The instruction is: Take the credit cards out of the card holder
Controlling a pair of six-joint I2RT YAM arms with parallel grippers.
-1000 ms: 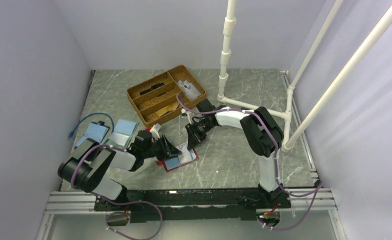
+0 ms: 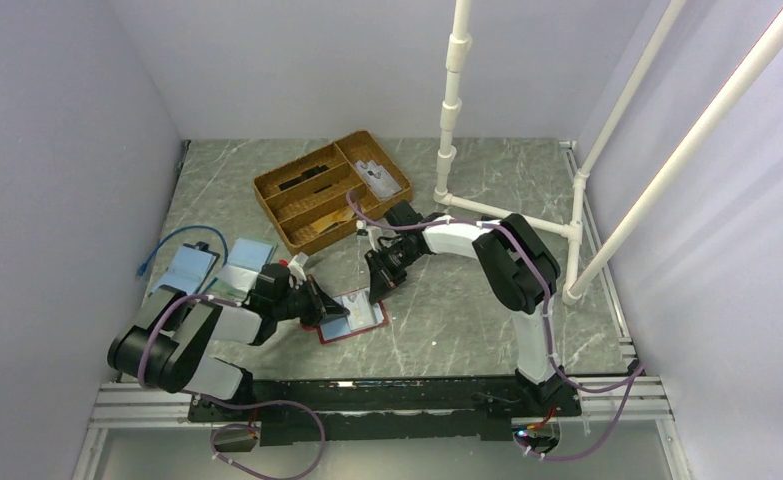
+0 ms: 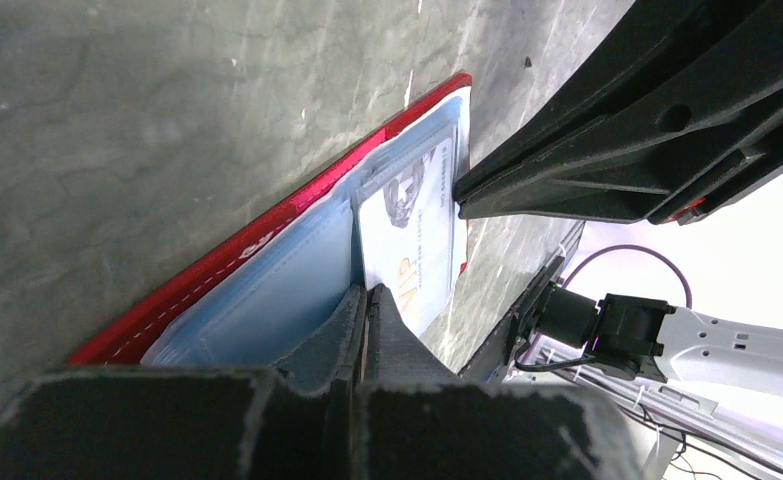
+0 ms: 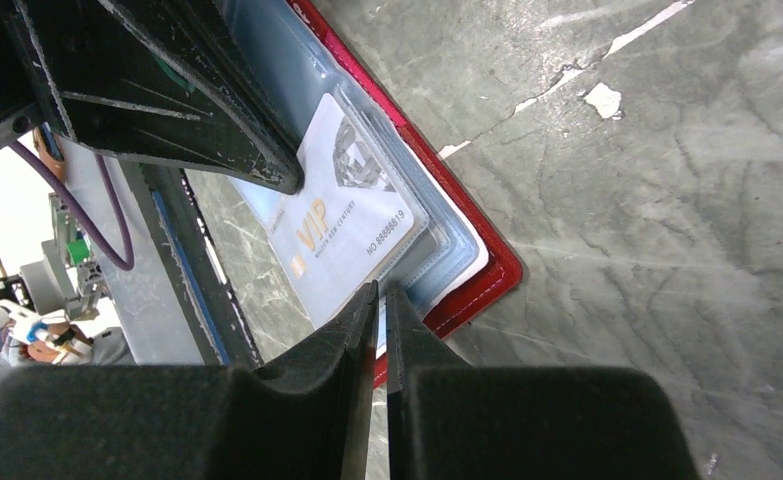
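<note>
A red card holder (image 2: 325, 335) with clear blue sleeves lies open on the table between my grippers. A white VIP card (image 3: 415, 235) (image 4: 332, 235) rests on its sleeves, near the end by my right gripper. My left gripper is shut, its tips on the card's edge; whether anything thin is between them is hidden. My right gripper is also shut, its tips at the card's other edge, with no card visibly between them.
A wicker organizer (image 2: 297, 205) sits behind the grippers. Other card holders (image 2: 252, 255) lie at the left with a blue cable. A white pipe frame (image 2: 507, 215) stands at the back right; the table's front right is clear.
</note>
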